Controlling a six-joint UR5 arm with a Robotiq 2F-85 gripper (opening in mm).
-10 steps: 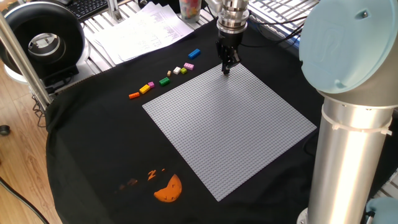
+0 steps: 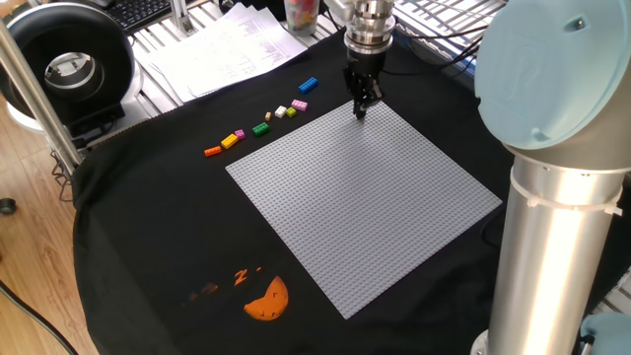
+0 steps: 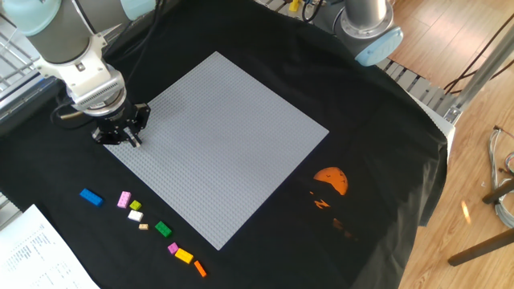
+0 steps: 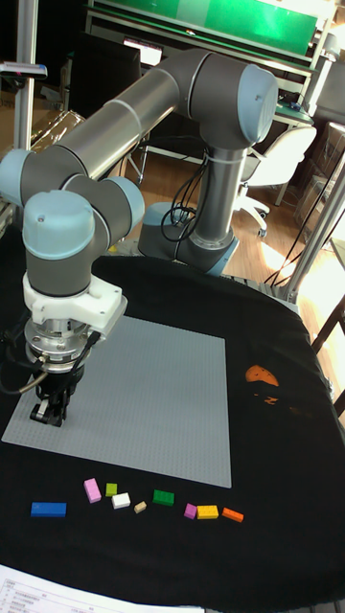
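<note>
A grey studded baseplate (image 2: 365,197) lies flat on the black cloth, bare of bricks where it shows. My gripper (image 3: 135,141) points down at one corner of the plate, on the side nearest the blue brick (image 3: 91,197). Its black fingers are small and dark, so their spacing and anything between them cannot be made out. Along the plate's edge lie a pink brick (image 4: 93,490), a lime brick (image 4: 111,489), a white brick (image 4: 122,501), a tan brick (image 4: 140,507), a green brick (image 4: 163,497), a purple brick (image 4: 190,510), a yellow brick (image 4: 207,511) and an orange brick (image 4: 233,514).
Printed papers (image 2: 222,54) lie beyond the brick row, off the cloth. An orange printed figure (image 2: 267,299) marks the cloth beside the plate. The arm's column (image 2: 552,256) stands past the plate's opposite side. Cloth around the orange print is clear.
The gripper's fingertips have shifted very slightly at the plate's corner. Bricks and plate have stayed where they were.
</note>
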